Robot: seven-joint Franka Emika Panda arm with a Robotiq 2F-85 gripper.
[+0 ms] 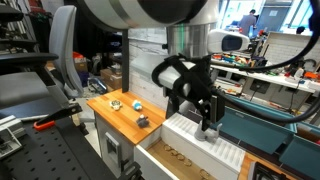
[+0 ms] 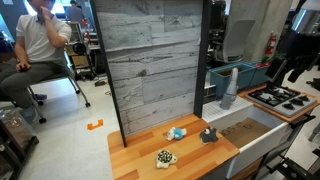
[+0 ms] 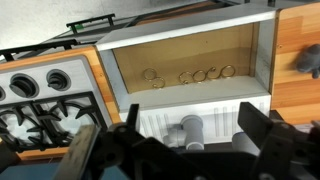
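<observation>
My gripper [image 1: 190, 112] hangs above the white counter behind the drawer, its fingers apart and nothing visible between them. In the wrist view the two dark fingers of the gripper stand wide apart at the bottom. Below lies an open drawer [image 3: 185, 98] with a brown bottom, holding several thin gold-coloured rings [image 3: 208, 74]. Behind its white front strip rises a grey faucet [image 3: 193, 130]. At the right edge of the second exterior view, the gripper [image 2: 285, 76] is in the air above the stove side.
On the wooden counter [image 2: 130, 160] stand a dark grey object [image 2: 208, 135], a blue-and-white one [image 2: 176, 133] and a beige one [image 2: 165, 158]. A stove [image 3: 45, 100] with black grates flanks the drawer. Teal bins [image 1: 250, 125] stand behind; an upright grey board [image 2: 165, 70] backs the counter.
</observation>
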